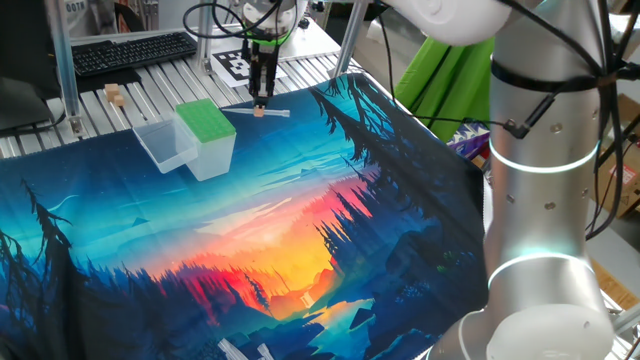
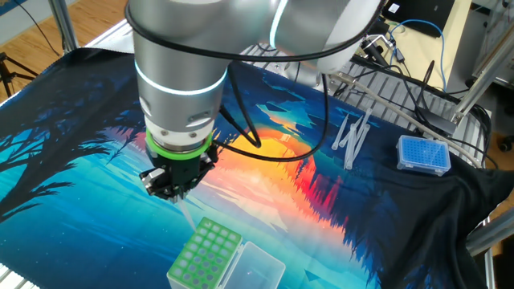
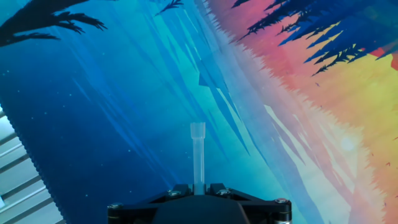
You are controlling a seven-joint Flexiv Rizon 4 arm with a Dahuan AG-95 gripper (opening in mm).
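Observation:
My gripper is shut on a translucent, thin plastic tube [image 3: 198, 155], whose wider end points away from the fingers in the wrist view. In exterior view 1 the tube [image 1: 278, 113] lies nearly level across the fingertips of the gripper [image 1: 260, 110]. Just to the left stands a clear box with a green perforated rack [image 1: 205, 119] on top and its lid [image 1: 168, 147] hinged open. Exterior view 2 has the gripper [image 2: 178, 194] behind the green rack [image 2: 210, 247], with the tube [image 2: 187, 215] slanting toward it.
Several similar pale tubes [image 2: 351, 143] lie on the printed cloth [image 2: 104, 233], near a closed box with a blue rack [image 2: 423, 153]. A wooden block [image 1: 115, 95] and a keyboard [image 1: 135, 54] are at the back left. The cloth's middle is clear.

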